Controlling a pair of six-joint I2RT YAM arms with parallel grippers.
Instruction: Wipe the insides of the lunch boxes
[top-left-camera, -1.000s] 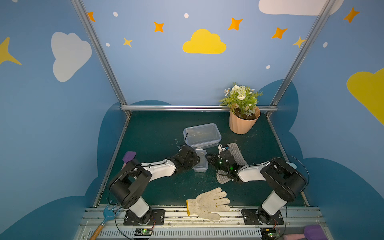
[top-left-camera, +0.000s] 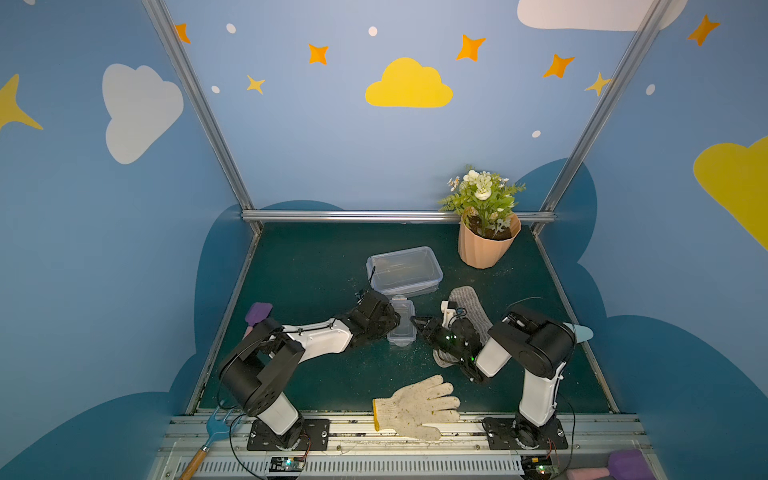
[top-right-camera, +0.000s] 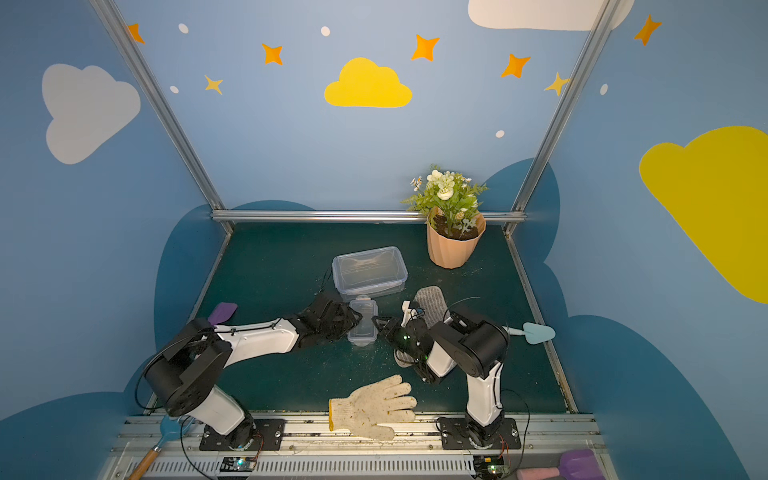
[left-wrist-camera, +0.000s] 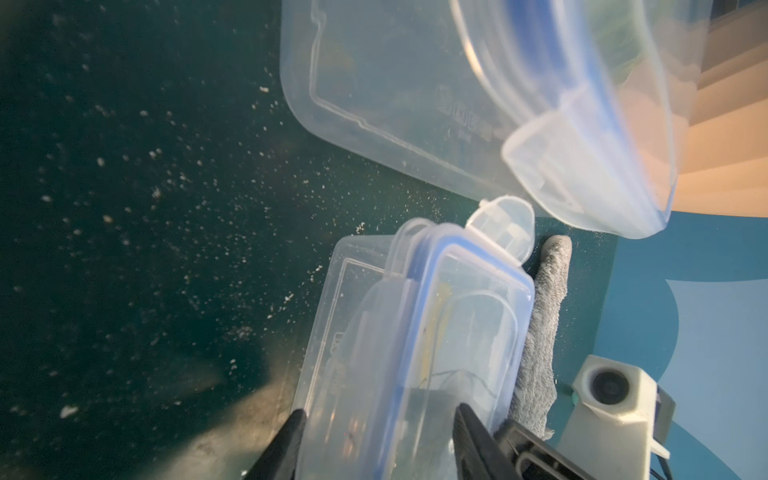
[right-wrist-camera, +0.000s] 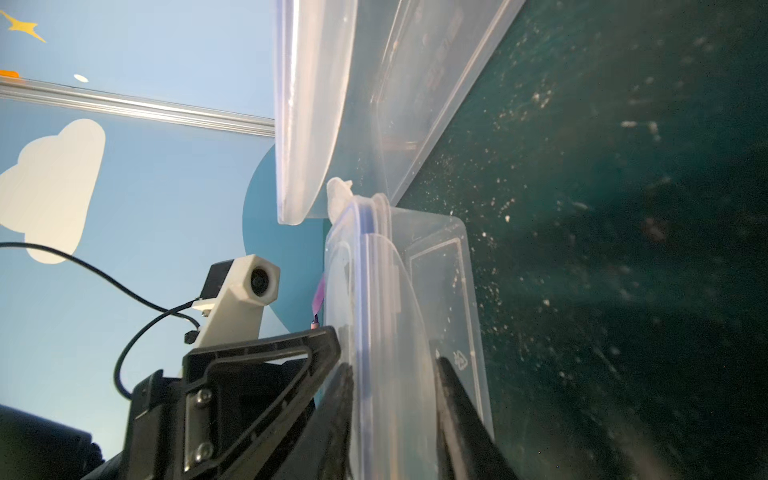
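The small clear lunch box stands on the green table between my two grippers. Its blue seal and a flipped-out end latch show in the left wrist view. My left gripper is shut on its left side, with the side wall between the fingers. Around the opposite side wall, my right gripper is part open, with a finger on either side of it. Directly behind the small box stands the large clear lunch box. A grey cloth lies partly hidden under the right arm.
A flower pot occupies the back right. One cream glove lies at the front edge. Toward the left sits a purple tool, and a light blue one lies at the right edge. Table space in front of the small box is clear.
The right arm's elbow has swung left, and its gripper now angles in more from the front right. Its gripper stays beside the small box. Left arm and large box look unchanged.
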